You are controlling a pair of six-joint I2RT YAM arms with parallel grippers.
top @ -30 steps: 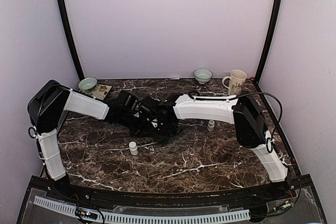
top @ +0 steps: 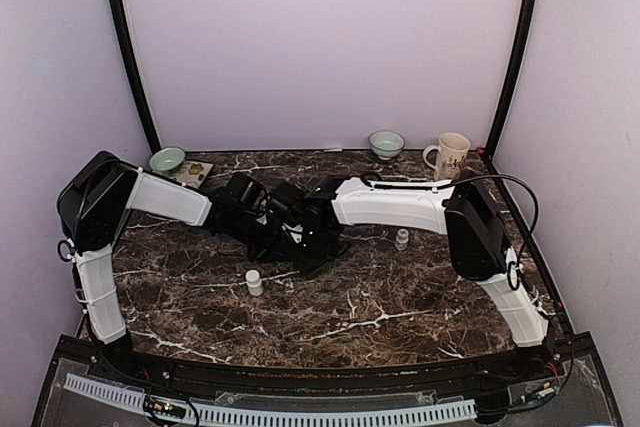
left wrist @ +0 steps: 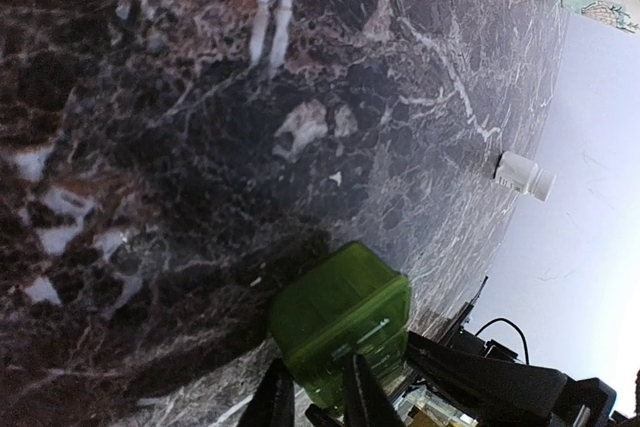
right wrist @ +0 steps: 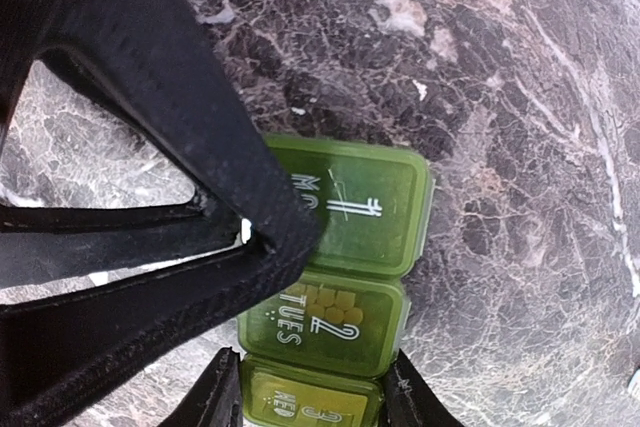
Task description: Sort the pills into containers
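A green weekly pill box (right wrist: 350, 322) shows MON, TUES and WED lids in the right wrist view, with yellowish pills under the TUES and WED lids. My right gripper is shut on it, its fingers on either side of the WED section. The left gripper's black fingers reach over the MON and TUES edge. In the left wrist view, the box's end (left wrist: 345, 312) lies beyond my left gripper, whose tips stand partly apart; whether they touch the lid is unclear. From the top, both grippers meet mid-table and hide the box.
One white bottle (top: 254, 283) stands in front of the grippers, another (top: 402, 239) to the right. Farther back are a pale bowl (top: 386, 144), a mug (top: 451, 155) and, at left, a green bowl (top: 167, 160) by a patterned card (top: 194, 175). The front right of the table is clear.
The left arm has shifted very slightly to the right over the last second. My right arm, the bottles and the dishes look unmoved.
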